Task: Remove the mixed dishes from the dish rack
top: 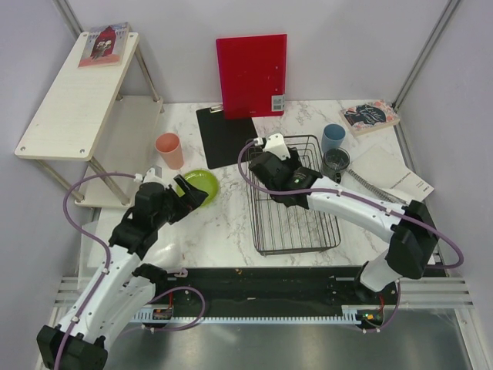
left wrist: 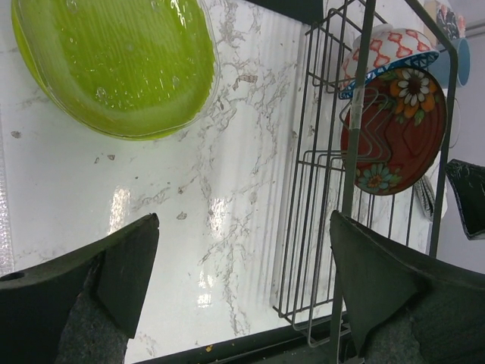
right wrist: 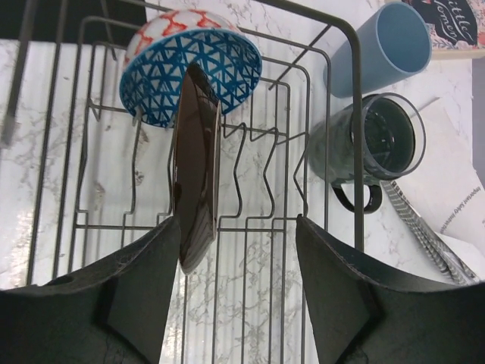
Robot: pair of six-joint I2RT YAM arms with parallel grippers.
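The wire dish rack [top: 296, 248] holds a brown plate with painted flowers [left wrist: 424, 144], standing on edge, and behind it a patterned bowl [right wrist: 189, 72] with a blue inside. My right gripper is over the rack, its fingers apart; the plate's edge shows ahead, nearer the left finger, and nothing is held. From above, the right arm covers both dishes. Beside the rack a green plate [top: 202, 185] lies flat on the counter, with my left gripper open near it and empty.
Right of the rack stand a blue cup [top: 333, 136] and a dark glass mug [right wrist: 379, 136], close to a notebook [top: 385, 169]. An orange cup [top: 169, 150] stands by the white shelf [top: 77, 108] at left. Counter between green plate and rack is clear.
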